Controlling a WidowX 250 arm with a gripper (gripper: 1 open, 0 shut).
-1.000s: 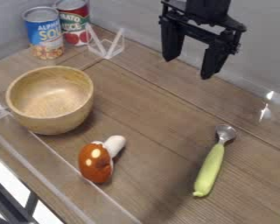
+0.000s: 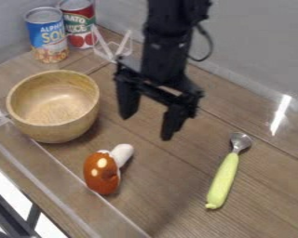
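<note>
My black gripper (image 2: 155,110) hangs over the middle of the wooden table, its fingers pointing down and spread open, with nothing seen between them. To its left is a tan bowl (image 2: 55,116). Below and left of it lies a red-orange toy mushroom (image 2: 101,172) with a white stem. To the lower right lies a pale green long object (image 2: 223,179) with a silver tip.
A blue soup can (image 2: 48,37) and a red tomato can (image 2: 81,23) stand at the back left, near a white wire-like shape. The wall runs along the back. The table's middle and right are largely clear.
The gripper has moved down and to the left from the upper back, toward the bowl and mushroom. The objects on the table have not moved.
</note>
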